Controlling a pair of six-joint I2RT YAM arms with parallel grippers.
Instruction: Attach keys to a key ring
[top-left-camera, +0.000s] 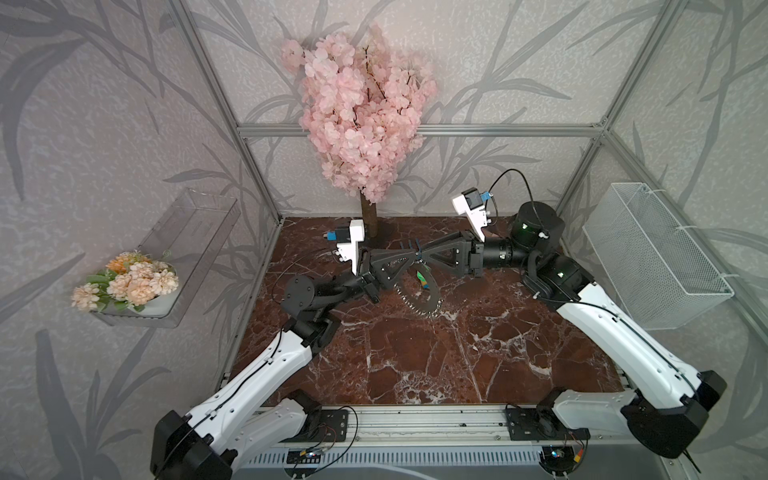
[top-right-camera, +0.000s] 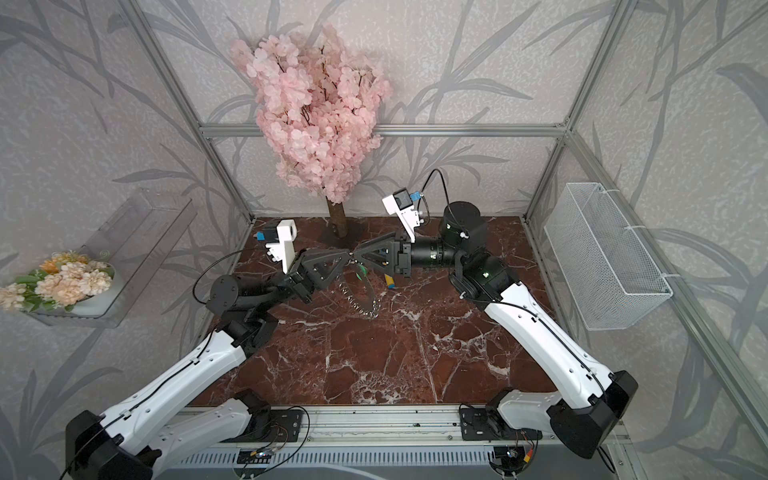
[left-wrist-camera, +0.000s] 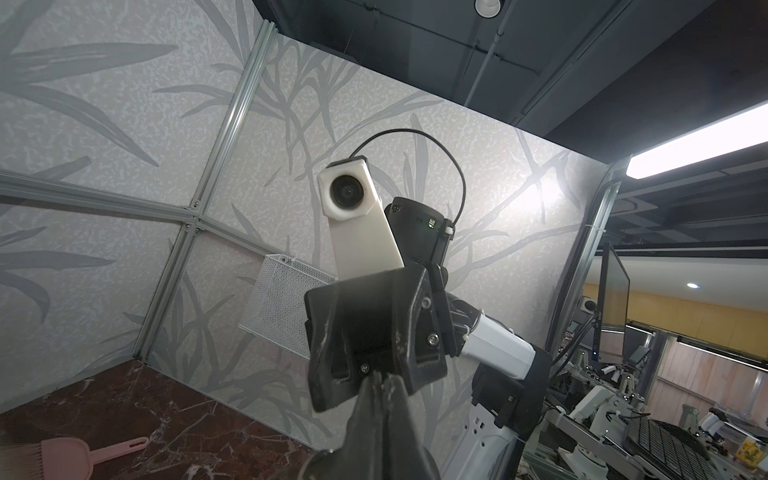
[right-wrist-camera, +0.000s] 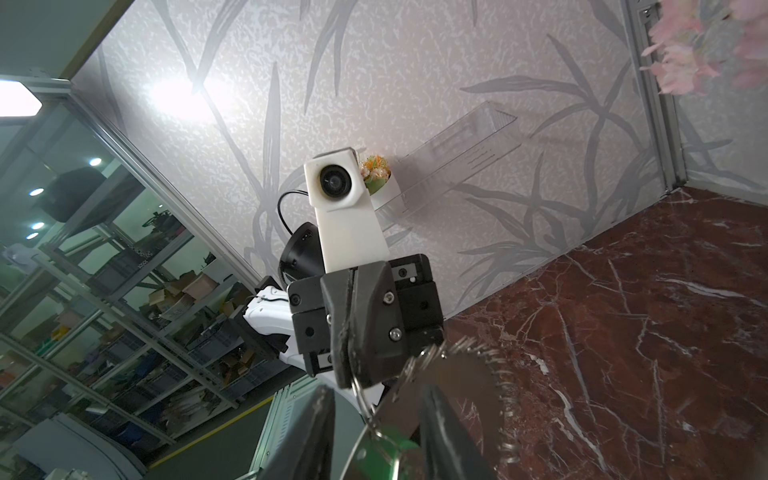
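Observation:
My left gripper (top-right-camera: 345, 257) and right gripper (top-right-camera: 358, 254) meet tip to tip above the middle of the table. The left is shut; a thin metal ring (right-wrist-camera: 358, 400) shows at its tip. A coiled metal ring (top-right-camera: 364, 308) hangs beneath the grippers with green-tagged keys (right-wrist-camera: 388, 452). The right gripper's fingers, blurred in the right wrist view, stand part open around the green tag; whether they touch it is unclear. A yellow and blue tag (top-right-camera: 389, 281) also shows in the top right view.
A pink blossom tree (top-left-camera: 360, 112) stands at the back. A clear wall tray with flowers (top-left-camera: 200, 224) is on the left, a white mesh basket (top-left-camera: 656, 256) on the right. A pink brush (left-wrist-camera: 68, 458) lies on the table (top-left-camera: 520, 352), whose front is clear.

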